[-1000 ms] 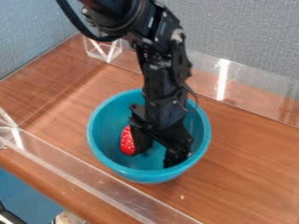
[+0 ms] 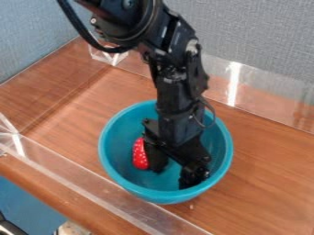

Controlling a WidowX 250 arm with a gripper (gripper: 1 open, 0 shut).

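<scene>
A black arm reaches down from the top into a teal bowl (image 2: 124, 138) on the wooden table. The gripper (image 2: 173, 163) is inside the bowl, open, its dark fingertips low and partly hidden against each other. A red strawberry-like object (image 2: 140, 154) lies in the bowl just left of the gripper, partly behind it; whether they touch I cannot tell.
Clear plastic barriers (image 2: 263, 101) run along the back and the front left of the table. Bare wood (image 2: 68, 101) is free to the left and right of the bowl. A grey textured wall stands behind.
The gripper has shifted slightly right and toward the front, together with the bowl. The bowl has moved a little right, and the red object with it.
</scene>
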